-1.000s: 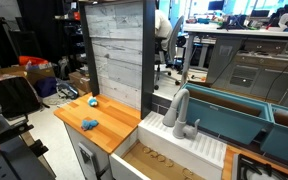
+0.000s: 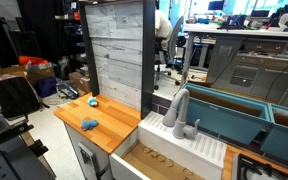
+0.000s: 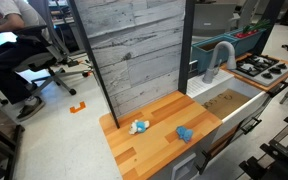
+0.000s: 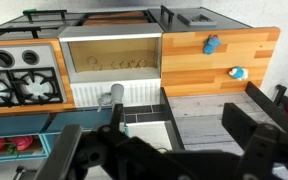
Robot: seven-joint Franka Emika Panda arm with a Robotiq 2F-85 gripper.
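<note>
A blue object (image 2: 89, 124) lies on the wooden counter (image 2: 118, 117), near its front edge. Farther back on the same wood is a blue-and-white object (image 2: 94, 102). The wrist view looks down from above, with the blue object (image 4: 212, 44) and the blue-and-white object (image 4: 239, 73) at the upper right. My gripper shows dark at the bottom of that view, its fingers apart and nothing visible between them. It hangs well clear of both objects. Neither exterior view clearly shows the gripper.
Beside the wood is a sink-like basin (image 4: 114, 75) with small rings or hooks inside. A grey faucet (image 3: 216, 58) rises behind it, and a stove (image 3: 261, 68) lies beyond. Teal bins (image 2: 224, 118) stand behind the counter. A tall white-plank panel (image 3: 144, 55) backs the wood.
</note>
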